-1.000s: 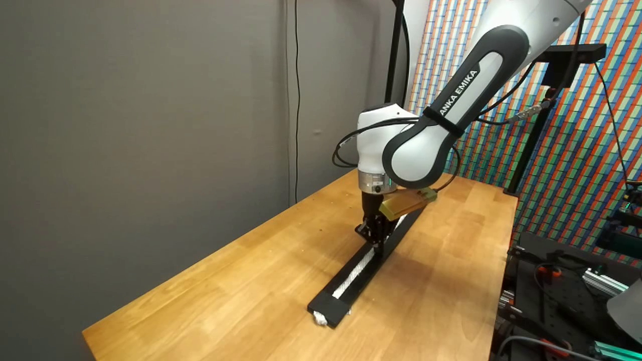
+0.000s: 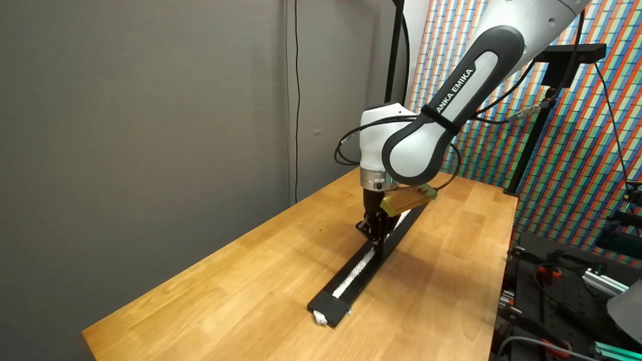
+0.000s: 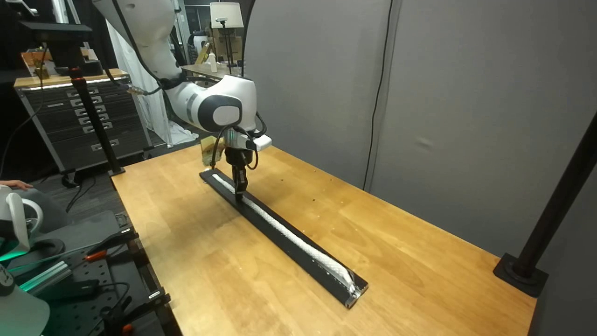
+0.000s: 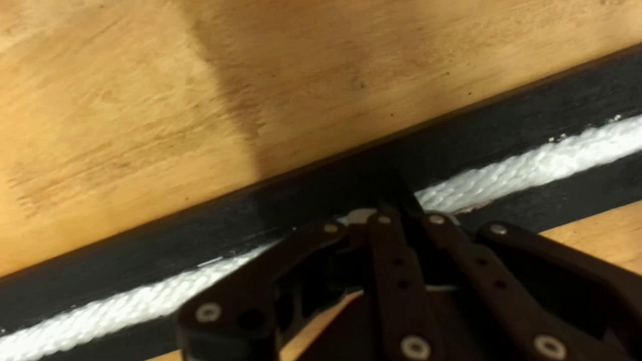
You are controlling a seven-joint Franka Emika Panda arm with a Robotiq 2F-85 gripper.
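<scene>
A white braided rope (image 3: 296, 241) runs lengthwise along a long black strip (image 3: 268, 230), which lies on the wooden table. In exterior view 1 the near end of the strip (image 2: 337, 306) has a black band across it, with a frayed bit of rope sticking out. My gripper (image 2: 377, 251) points straight down over the strip, its tips at rope level. The fingers are closed together in the wrist view, where the gripper covers a short stretch of the rope. Whether the tips touch the rope cannot be told, and no rope shows pinched between them.
Bare wooden table (image 2: 241, 271) lies on both sides of the strip. A grey partition (image 2: 150, 120) stands along one long edge. Black camera posts (image 3: 92, 112) rise at the table's edges, and a cart of tools (image 3: 106, 280) sits beside the other long edge.
In exterior view 1 the arm and wrist have shifted very slightly, a little to the right. The strip and rope look unmoved.
</scene>
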